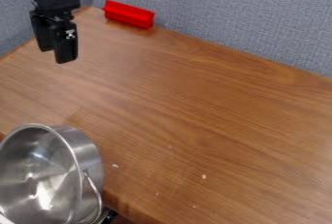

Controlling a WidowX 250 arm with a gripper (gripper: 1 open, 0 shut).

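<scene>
The black gripper (56,51) hangs at the upper left of the camera view, over the table (195,112), pointing down. Whether its fingers are open or shut is hard to make out. A red block (128,15) lies at the back of the table, to the right of the gripper and apart from it. A steel pot (39,175) with a wire handle sits at the lower left corner, tilted toward the viewer or seen at an angle.
Grey padded walls (234,19) bound the table at the back and left. The middle and right of the table are clear, apart from a few small light specks near the pot.
</scene>
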